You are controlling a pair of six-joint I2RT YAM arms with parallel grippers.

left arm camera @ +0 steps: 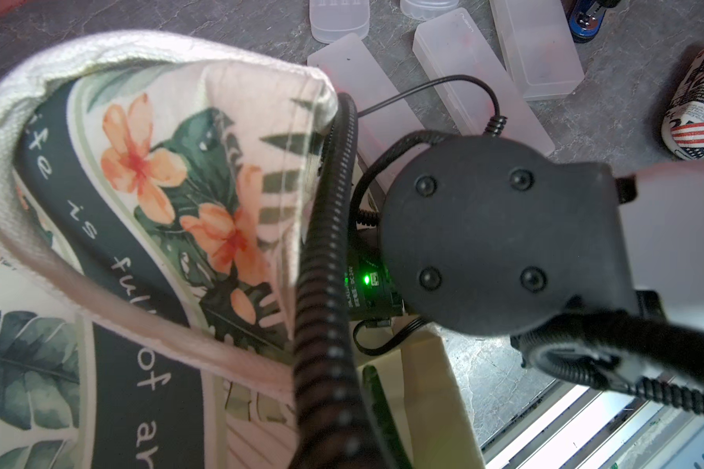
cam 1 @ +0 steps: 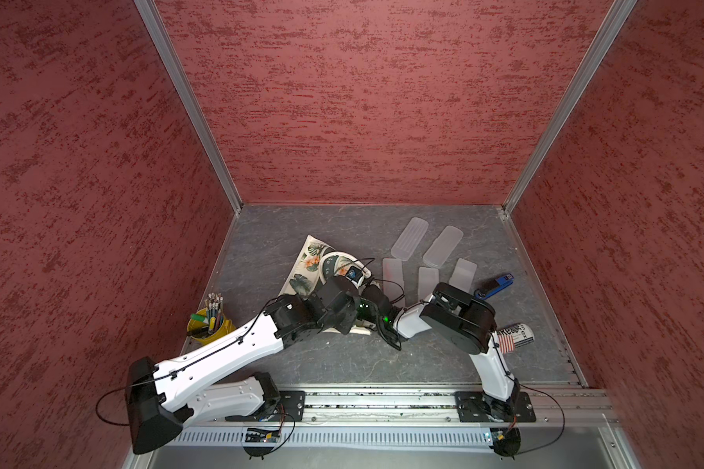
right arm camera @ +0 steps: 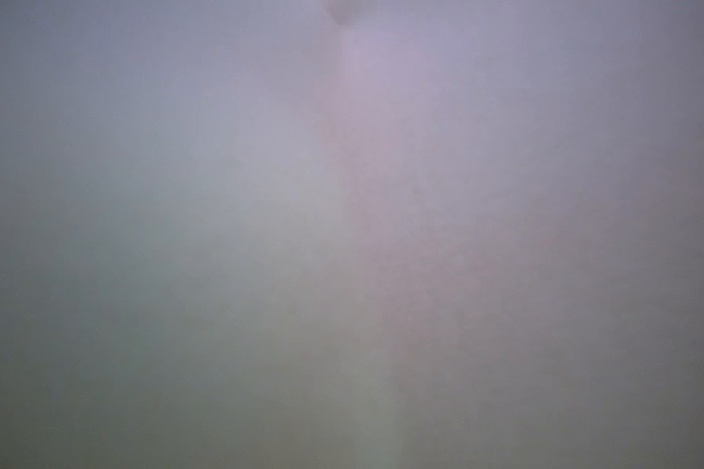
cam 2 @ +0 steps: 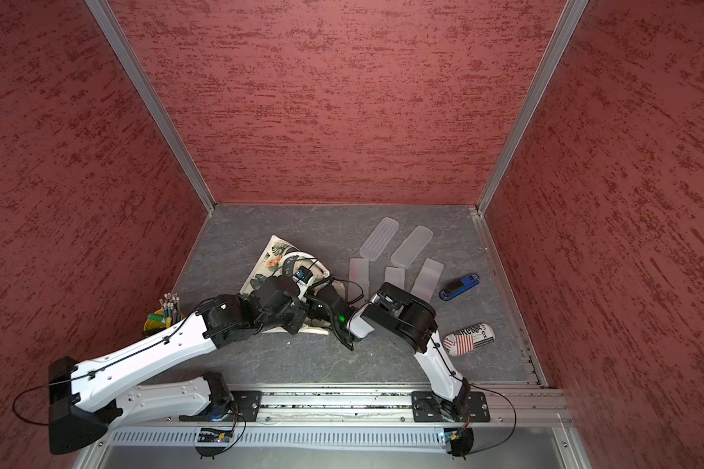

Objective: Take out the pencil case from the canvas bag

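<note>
The canvas bag (cam 1: 305,273) (cam 2: 266,262) (left arm camera: 148,156), cream with leaves, orange flowers and a white strap, lies on the left-middle of the table. Both arm heads crowd over it: my left gripper arm from the left, my right from the right, low at the bag's mouth. Neither pair of fingertips shows clearly; the left wrist view shows the bag beside the right arm's black housing and cables. Pale cloth fills the right wrist view. I cannot make out the pencil case.
Several translucent boxes (cam 1: 441,246) lie right of the bag, with a blue tool (cam 1: 492,285) and a printed can-shaped case (cam 1: 516,336) further right. A yellow pen holder (cam 1: 207,328) stands at the far left. The back table edge is clear.
</note>
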